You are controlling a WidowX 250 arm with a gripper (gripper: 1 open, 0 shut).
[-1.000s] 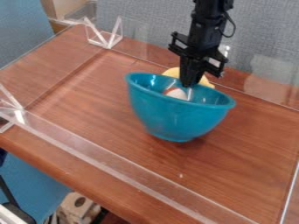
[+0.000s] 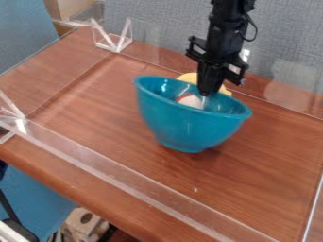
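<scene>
A teal plastic bowl (image 2: 190, 123) is tilted at my gripper, right of center, with a small white-and-red object (image 2: 191, 101) inside it. My black gripper (image 2: 212, 85) reaches down from above to the bowl's back rim, its lower part close over the inside. It looks shut; whether anything thin is between the fingers is hard to tell. Behind the bowl, partly hidden by it and the gripper, is a yellow object (image 2: 188, 77).
Clear plastic strips with clear brackets (image 2: 111, 40) border the table at the back, left and front. The table's left half is clear. A grey padded wall stands behind.
The bowl and my gripper have shifted very slightly toward the left over the last second; otherwise the scene looks the same.
</scene>
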